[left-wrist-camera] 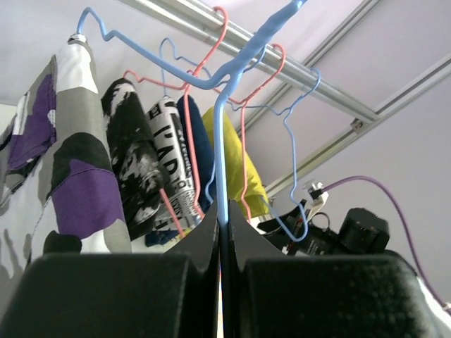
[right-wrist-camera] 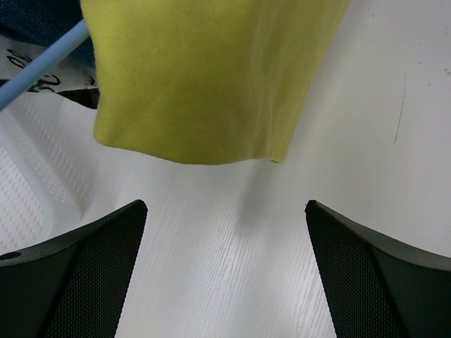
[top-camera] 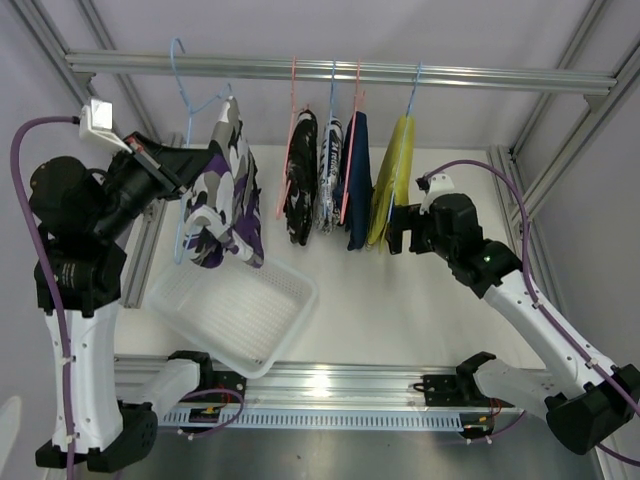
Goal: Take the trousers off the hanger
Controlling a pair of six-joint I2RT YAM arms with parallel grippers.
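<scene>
The grey, white and purple camouflage trousers (top-camera: 225,200) hang on a blue hanger (left-wrist-camera: 232,70) held off the rail by my left gripper, near the rail's left end. My left gripper is shut on that hanger's side bar, which runs down between its fingers, with the trousers beside it. My right gripper (top-camera: 405,225) stands open by the yellow garment (top-camera: 392,180); in the right wrist view that garment (right-wrist-camera: 204,84) hangs just beyond the fingers, with nothing between them.
Black, printed and navy garments (top-camera: 355,190) hang on pink and blue hangers along the rail (top-camera: 460,78). A white basket (top-camera: 170,305) lies below the camouflage trousers. The floor on the right is clear.
</scene>
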